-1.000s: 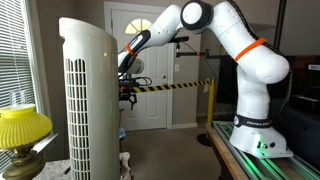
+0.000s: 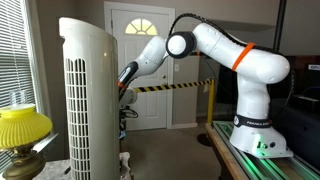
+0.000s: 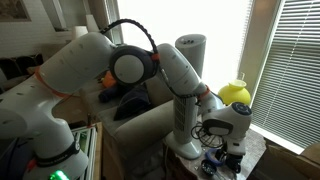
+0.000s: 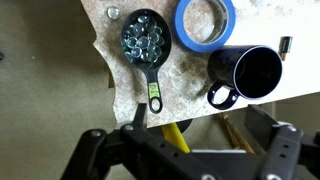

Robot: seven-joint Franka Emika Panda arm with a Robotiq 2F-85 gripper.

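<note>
In the wrist view, a small black pan (image 4: 147, 45) holds several clear glass beads, and its handle points toward my gripper. A roll of blue tape (image 4: 203, 44) lies right of the pan. Close by it is a dark mug (image 4: 245, 74), its opening visible and its handle toward the near edge. My gripper is open, its fingers spread wide at the bottom of the wrist view, with nothing seen between them. In exterior view 2 the gripper (image 3: 233, 151) hangs above the speckled surface, low beside the tape. The white tower partly blocks the arm in exterior view 1.
A tall white tower (image 2: 91, 100) and a yellow lamp (image 2: 23, 128) stand near the arm. One loose bead (image 4: 112, 12) lies left of the pan. A battery (image 4: 286, 47) rests right of the mug. The speckled surface (image 4: 180, 88) has little bare room.
The arm has come down over the last second, with the gripper lower beside the tower. The tower and lamp have stayed in place.
</note>
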